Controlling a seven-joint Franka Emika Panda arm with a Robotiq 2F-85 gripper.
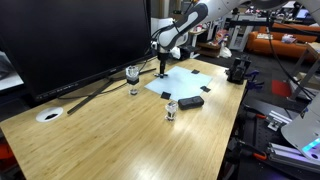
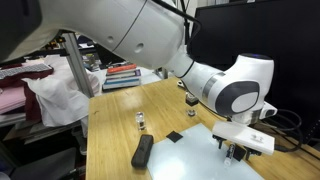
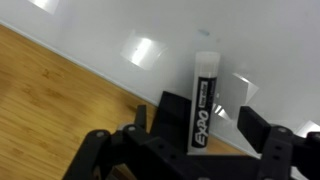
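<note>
In the wrist view, a marker with a white body and a black EXPO label lies lengthwise in the gap of my gripper. The fingers are open, with one dark fingertip left of the marker and the other to its right, both apart from it. In exterior view 2, the gripper is low over the far part of the white sheet. From exterior view 1, the gripper appears at the sheet's far left side; the marker is too small to make out clearly there.
A black eraser-like block lies by the sheet's edge, and a small dark square is near it. A small jar stands at mid-table and a taller jar stands farther back. The wooden table's near left is clear.
</note>
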